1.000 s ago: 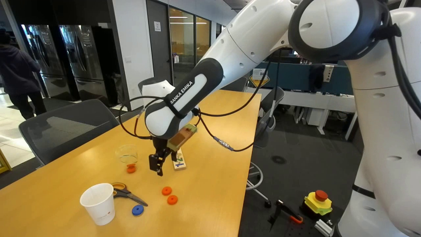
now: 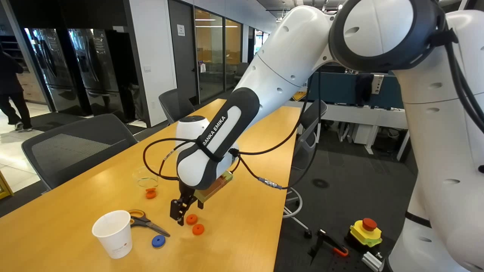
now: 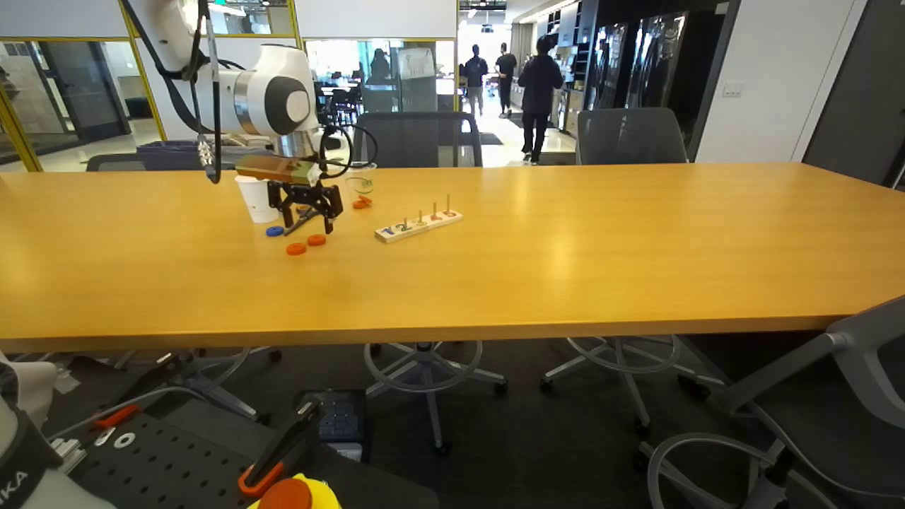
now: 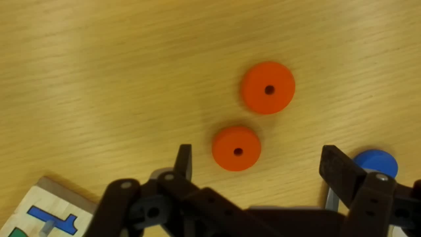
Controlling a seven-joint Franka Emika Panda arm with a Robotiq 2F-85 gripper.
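My gripper is open above the table, its fingers wide apart with nothing held. In the wrist view, an orange ring [image 4: 235, 148] with a small centre hole lies between the fingertips' lines, nearer the left one. A second orange ring [image 4: 268, 87] lies just beyond it, flat on the wood. The blue ring [image 4: 377, 162] is partly hidden behind the right finger [image 4: 341, 173]. At the lower left, the numbered peg board [image 4: 59, 209] shows only its end with the blue 1; exterior view 2 shows the whole board [image 3: 419, 226] with its upright pegs.
A white paper cup [image 2: 113, 233] and scissors [image 2: 147, 222] sit near the blue ring. Farther off are a clear glass [image 2: 146, 177] and more orange rings [image 2: 150, 193]. Open tabletop [image 3: 636, 254] stretches to the right of the board in exterior view 2.
The arm has come lower and toward the two orange rings, and now hides the peg board in exterior view 1. The rings, cup and scissors have stayed put.
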